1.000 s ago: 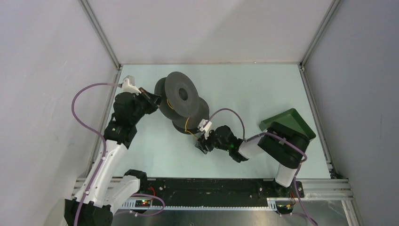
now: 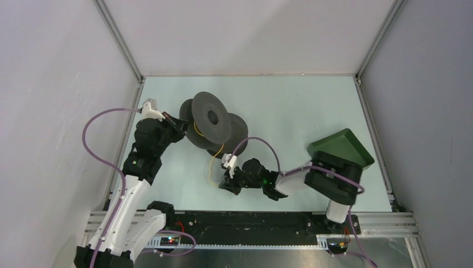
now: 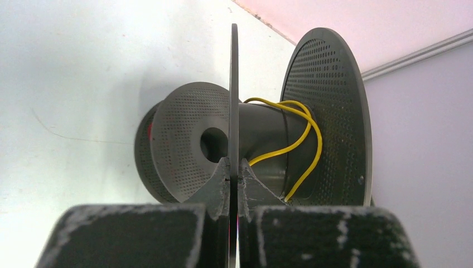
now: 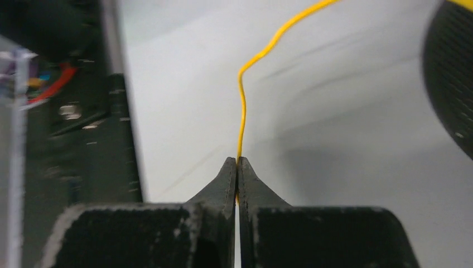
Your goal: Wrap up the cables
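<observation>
In the top view, my left gripper [image 2: 184, 128] is at a dark grey spool [image 2: 216, 129] raised at the back left. The left wrist view shows my left gripper shut on a thin flange [image 3: 233, 95] seen edge-on. Yellow cable [image 3: 319, 139] loops loosely around the drum [image 3: 266, 129] beside the far-right flange [image 3: 337, 120]. From the spool the cable [image 2: 211, 166] runs down in a slack curve to my right gripper [image 2: 223, 186], low over the table. In the right wrist view, my right gripper is shut on the yellow cable [image 4: 242, 109].
Beneath the raised spool stands another dark spool [image 2: 240, 127], partly covered. A green bin [image 2: 346, 146] sits at the right, behind the right arm. The table's back right [image 2: 295, 106] is bare.
My right gripper has moved left and toward the table's front, with more cable showing behind it. The left gripper and raised spool have shifted slightly left and down in the top view.
</observation>
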